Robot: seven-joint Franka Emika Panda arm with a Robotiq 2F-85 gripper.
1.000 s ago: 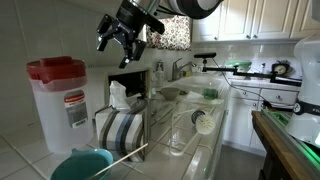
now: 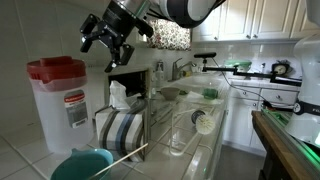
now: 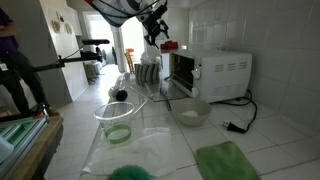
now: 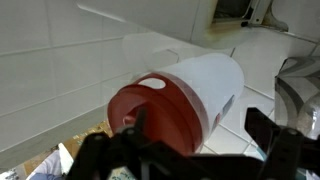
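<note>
A white canister with a red lid (image 2: 57,71) stands at the left of the counter against the tiled wall. My gripper (image 2: 97,57) is open above and to the right of it, with nothing between its fingers. In the wrist view the red lid (image 4: 158,115) lies below my gripper, and the white body (image 4: 212,75) stretches away from it. The fingers (image 4: 262,128) appear on either side of the lid's near part, apart in height as far as exterior view 1 shows. The lid (image 3: 169,46) is also visible beside the toaster oven.
Close to the canister stand a striped tissue holder (image 2: 122,133) and a teal bowl (image 2: 82,164). A toaster oven (image 3: 212,75), a pale bowl (image 3: 190,111), a clear cup (image 3: 117,122) and a green cloth (image 3: 226,162) occupy the counter further along.
Over the last second my gripper has moved left, toward the canister, and slightly down, tilting a little. The canister and the counter items have stayed put.
</note>
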